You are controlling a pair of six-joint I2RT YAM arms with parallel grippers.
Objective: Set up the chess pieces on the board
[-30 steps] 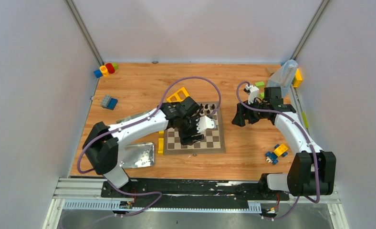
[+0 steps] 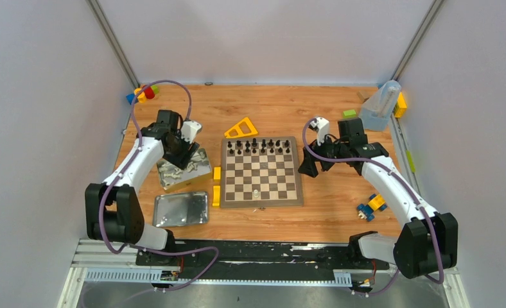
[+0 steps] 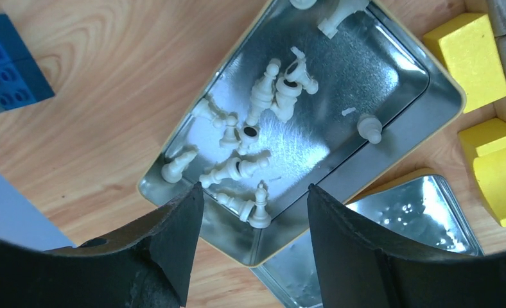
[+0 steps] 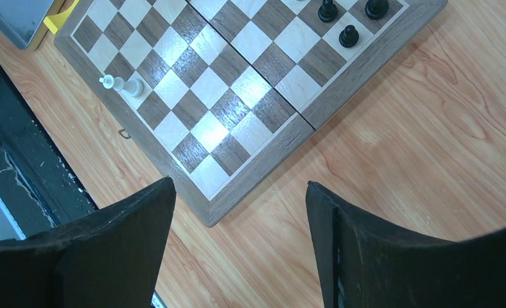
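The chessboard [image 2: 261,179] has black pieces in two rows along its far side and a lone white piece [image 2: 255,193] near the front edge, seen upright in the right wrist view [image 4: 125,85]. A metal box [image 3: 289,147] holds white pieces, mostly lying in a cluster. My left gripper is over this box, fingers apart with nothing between them. My right gripper hangs by the board's right edge, open and empty, over bare wood.
A second metal tray [image 2: 180,208] lies in front of the box. Yellow blocks [image 2: 216,196] sit between box and board, a yellow triangle [image 2: 240,128] behind. A toy car [image 2: 372,205] is at right. Wood behind the board is clear except for the yellow triangle.
My left arm has swung left from over the board's front to above the box of white pieces. My right gripper has moved slightly left, toward the board.
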